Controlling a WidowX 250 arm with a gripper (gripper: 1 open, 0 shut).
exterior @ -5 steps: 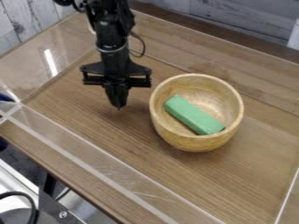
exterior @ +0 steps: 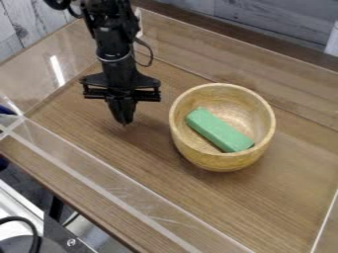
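My black gripper (exterior: 123, 99) hangs over the wooden table at the upper left of the camera view, pointing down, left of a wooden bowl (exterior: 193, 147). Whether its small fingers are open or shut is hard to make out. A green block (exterior: 219, 129) lies inside the bowl.
The table (exterior: 132, 188) is clear below and left of the bowl, and behind it at the top right. A black cable is at the bottom left corner, near the table's edge.
My gripper has moved a little to the left, away from the bowl. The bowl and the green block have not moved.
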